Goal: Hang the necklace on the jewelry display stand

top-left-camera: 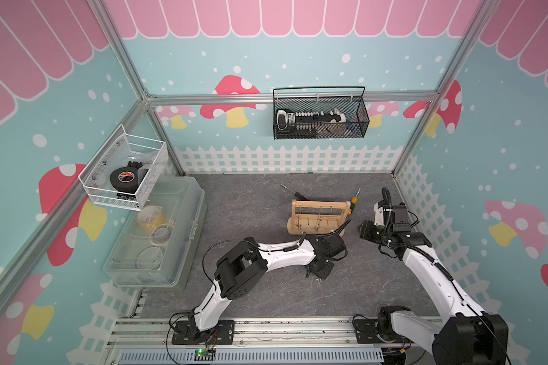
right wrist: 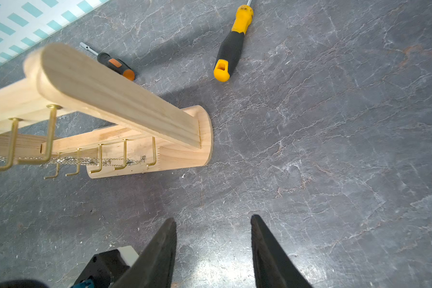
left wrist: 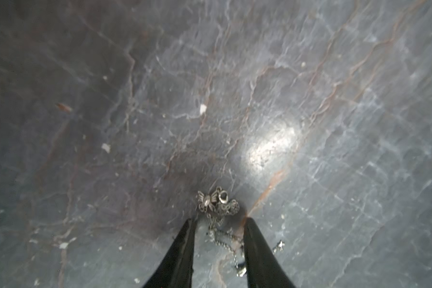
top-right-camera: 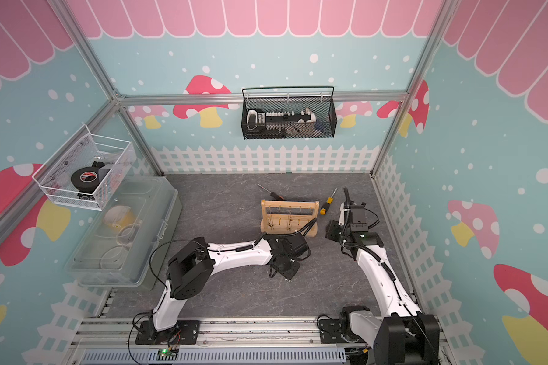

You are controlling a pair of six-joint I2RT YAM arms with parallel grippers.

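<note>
The wooden jewelry stand [top-left-camera: 318,227] stands mid-table; in the right wrist view its wooden post [right wrist: 115,103] and gold hooks are close, with thin chains hanging along them. A silver necklace with a butterfly pendant [left wrist: 207,201] lies on the grey marbled surface. My left gripper is low over it, fingers apart and open, the chain showing between and beneath them. My right gripper is beside the stand's right end, open, with only bare table seen between its fingers.
Two screwdrivers [right wrist: 232,48] [right wrist: 115,64] lie behind the stand. A clear plastic box [top-left-camera: 149,237] fills the table's left side. Wire baskets hang on the back wall [top-left-camera: 321,124] and left wall [top-left-camera: 121,173]. The right foreground table is clear.
</note>
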